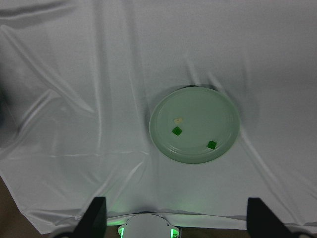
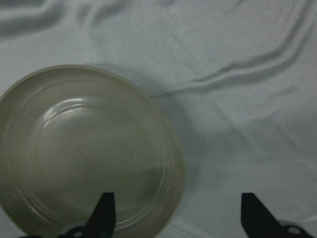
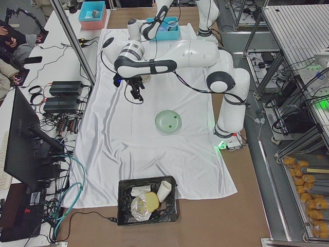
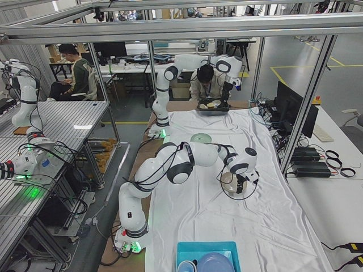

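Observation:
A pale green plate (image 1: 194, 116) with small green squares and a beige bit lies on the white cloth. My left gripper (image 4: 227, 90) is raised high, its open fingers framing empty space in the left wrist view. My right gripper (image 4: 245, 184) stands open over an empty beige plate (image 2: 84, 139), low on the far half of the cloth, with nothing between its fingers. In the camera left view, the left arm hides most of that beige plate.
A black lined tray (image 3: 123, 200) with bread, foil and white items is at one end. A blue bin (image 4: 207, 247) with a plate and cup is at the other. A monitor (image 3: 23, 141) and cables line the side table. The cloth around the green plate is clear.

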